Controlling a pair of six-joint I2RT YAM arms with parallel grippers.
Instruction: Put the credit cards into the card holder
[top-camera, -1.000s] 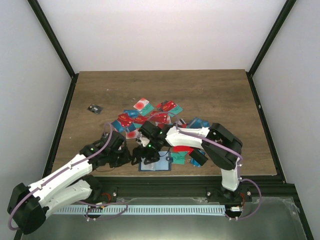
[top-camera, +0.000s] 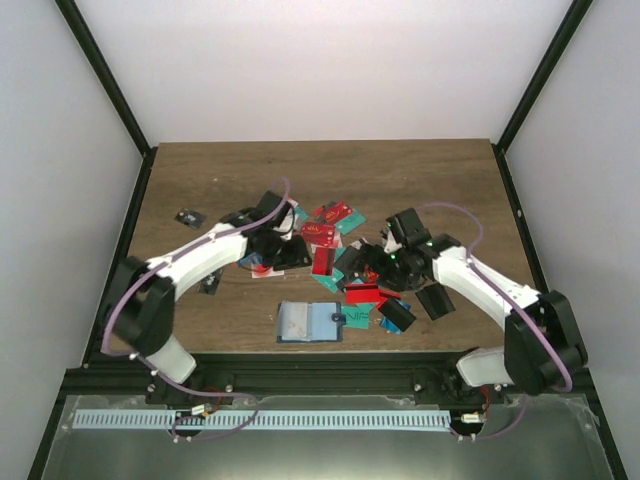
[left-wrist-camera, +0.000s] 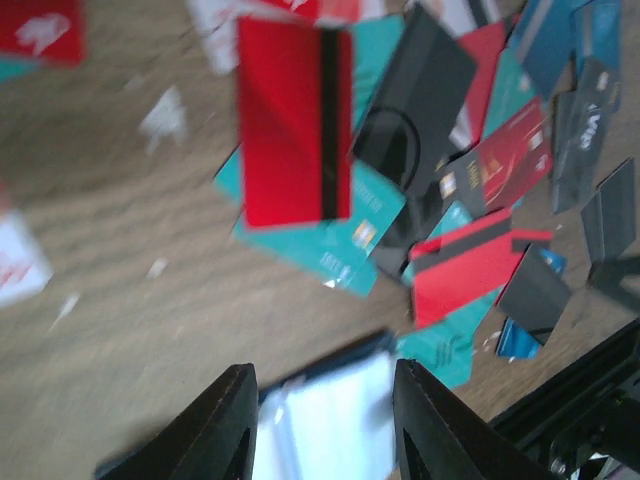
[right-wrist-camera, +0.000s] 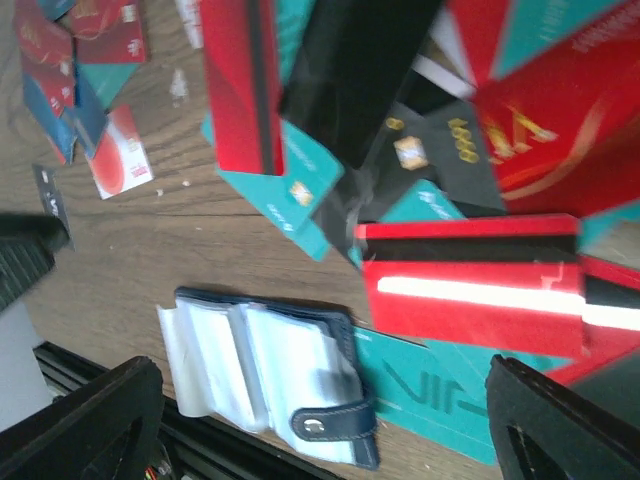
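Note:
The card holder (top-camera: 310, 322) lies spread open near the table's front edge, its clear sleeves and dark snap strap showing in the right wrist view. Behind it and to its right the credit cards overlap in a loose pile, among them a red card with a black stripe (left-wrist-camera: 292, 120), another red striped card (right-wrist-camera: 470, 300) and a teal VIP card (top-camera: 357, 316). My left gripper hovers over the table with its fingers part open and empty. My right gripper is wide open above the pile's front, nothing between its fingers.
More cards lie at the left, under my left arm, including a white-and-red card (right-wrist-camera: 121, 152). A dark card (top-camera: 190, 217) sits alone at the far left. The back of the table (top-camera: 330, 165) is bare.
My left arm has swung right and away from the front edge, towards the pile. My right arm has moved from over the card holder to the right, uncovering the holder.

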